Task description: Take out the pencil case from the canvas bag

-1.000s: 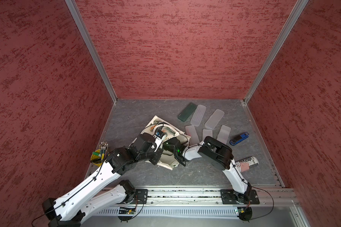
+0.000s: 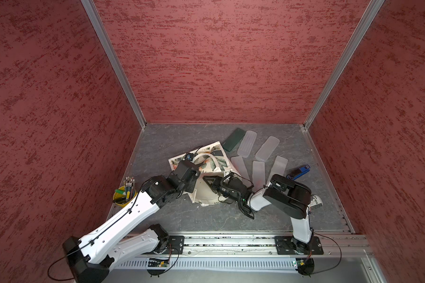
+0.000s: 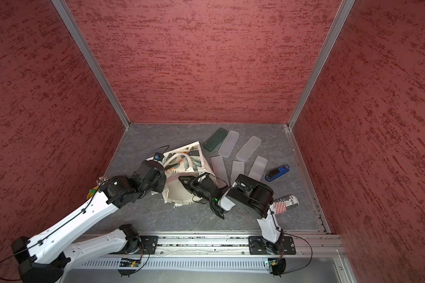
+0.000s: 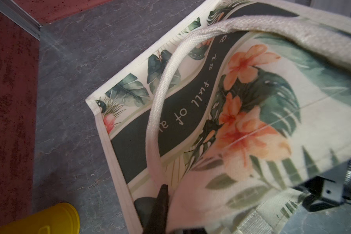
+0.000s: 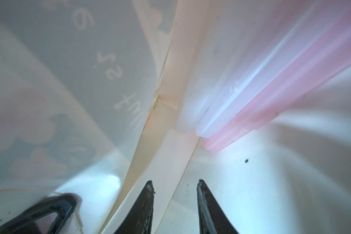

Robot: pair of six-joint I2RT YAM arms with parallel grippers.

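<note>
The canvas bag (image 2: 212, 158), printed with leaves and flowers, lies with its opening toward me. In the left wrist view my left gripper is shut on the bag's fabric at the base of the white handle (image 4: 163, 78). Inside the bag, in the right wrist view, translucent plastic cases (image 5: 237, 78) and a pink one (image 5: 230, 136) stand at the upper right. My right gripper is in the bag mouth, part open, its fingers apart below the cases with nothing between them.
Several empty translucent cases (image 2: 266, 148) and a dark green one (image 2: 233, 139) lie at the back right. A blue tool (image 2: 297, 172), a printed cylinder (image 3: 288, 202) and a yellow cup of pens (image 2: 122, 193) stand or lie at the sides.
My left arm has moved, turning the bag's printed side so the opening spreads toward the front. The right arm has shifted too, its gripper at the bag's opening.
</note>
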